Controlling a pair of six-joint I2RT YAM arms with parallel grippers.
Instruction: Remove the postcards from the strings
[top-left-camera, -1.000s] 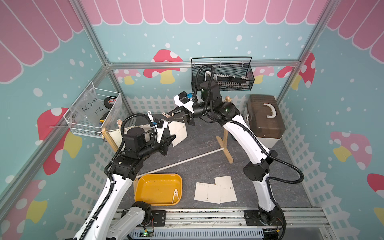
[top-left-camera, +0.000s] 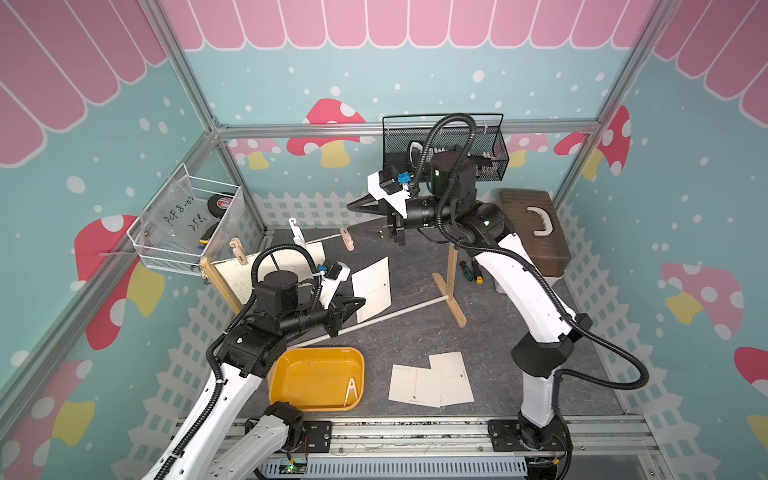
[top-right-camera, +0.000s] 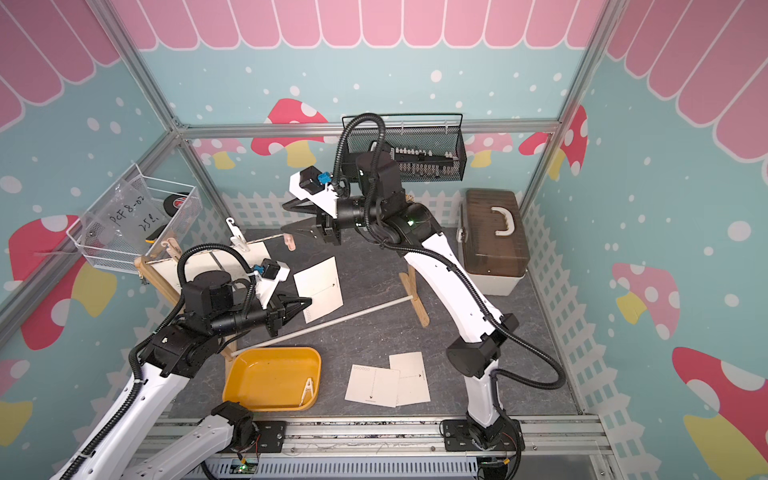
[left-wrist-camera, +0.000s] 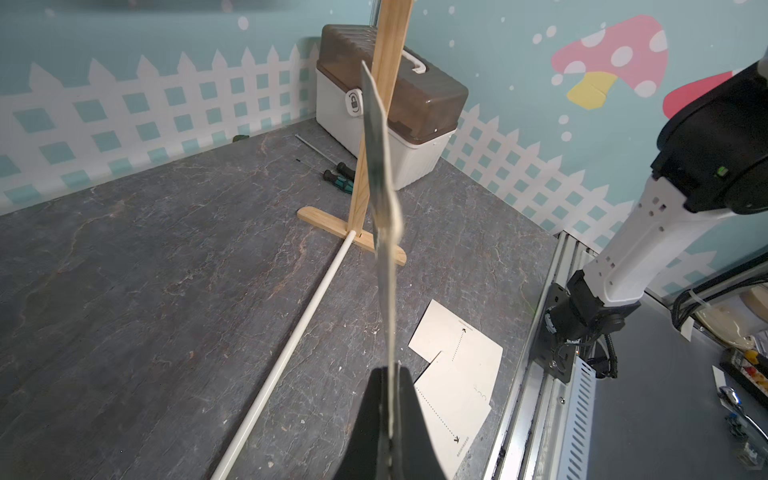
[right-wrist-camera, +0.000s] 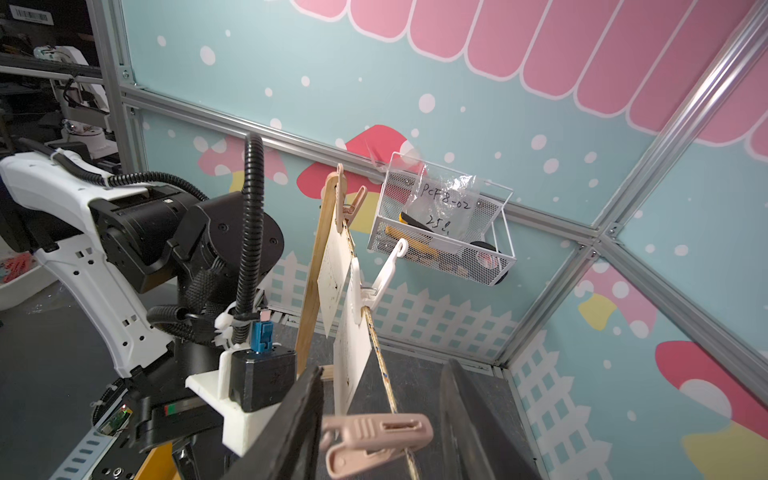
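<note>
My left gripper (top-left-camera: 360, 301) is shut on the edge of a cream postcard (top-left-camera: 374, 286), held in front of the string and off it. In the left wrist view this postcard (left-wrist-camera: 384, 208) stands edge-on between the fingertips. My right gripper (top-left-camera: 352, 217) is open near a pink clip (top-left-camera: 346, 239) on the string. The right wrist view shows that clip (right-wrist-camera: 376, 436) between the spread fingers, touching neither clearly. Farther along the string, a white clip (right-wrist-camera: 380, 276) and a beige clip (right-wrist-camera: 349, 206) each carry a postcard. Two postcards (top-left-camera: 416, 385) lie flat on the table.
An orange tray (top-left-camera: 317, 352) with a white clip (top-left-camera: 350, 392) stands at the front left. The wooden frame's post (top-left-camera: 450, 272) and low white rod (top-left-camera: 400, 310) cross the middle. A brown-lidded toolbox (top-left-camera: 532, 240) stands at the back right. The right front table is clear.
The left gripper has carried its postcard forward and right, away from the string. The right gripper has opened and drawn back up and right, leaving the pink clip on the string.
</note>
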